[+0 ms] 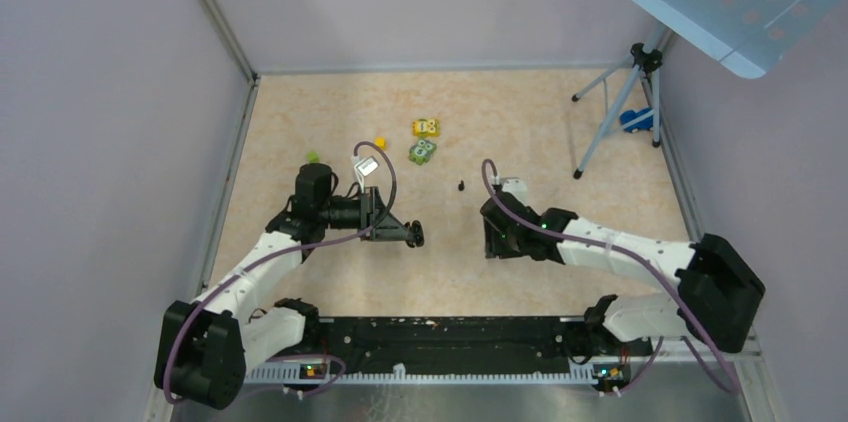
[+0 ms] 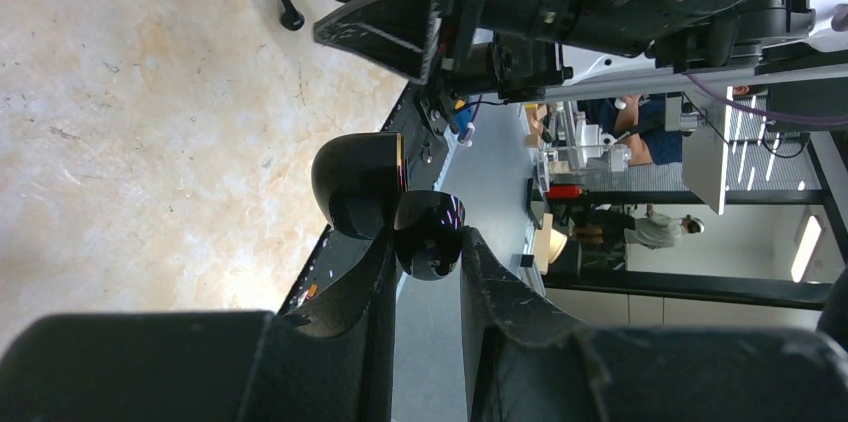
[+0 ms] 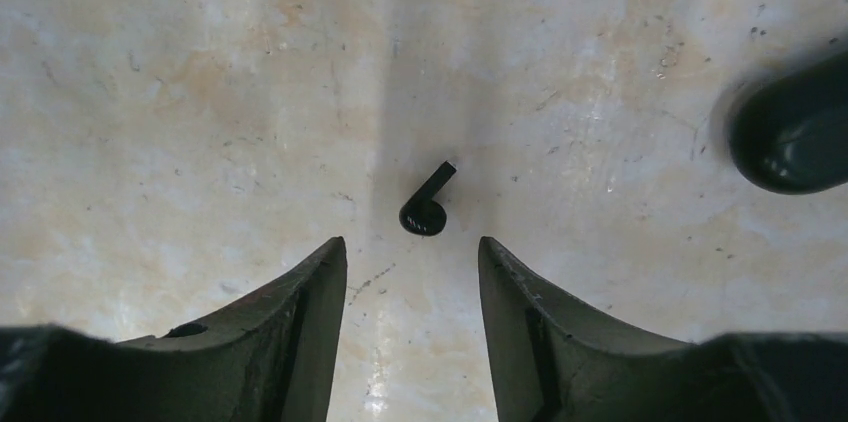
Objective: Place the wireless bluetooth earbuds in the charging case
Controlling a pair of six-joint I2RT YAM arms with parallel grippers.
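My left gripper [image 1: 400, 232] is shut on the black charging case [image 1: 414, 234], lid open, held above the table at left of centre; it shows as glossy black in the left wrist view [image 2: 355, 182]. My right gripper [image 1: 495, 242] is part open over the table, its fingertips [image 3: 325, 272] above a small black earbud [image 3: 425, 207] lying on the surface, with nothing between them. Another small black earbud [image 1: 461, 185] lies behind it at centre.
A yellow toy [image 1: 426, 128], a green toy [image 1: 422, 150] and a small yellow block [image 1: 380, 143] lie at the back. A tripod [image 1: 620, 102] stands at back right. The front middle of the table [image 1: 430, 287] is clear.
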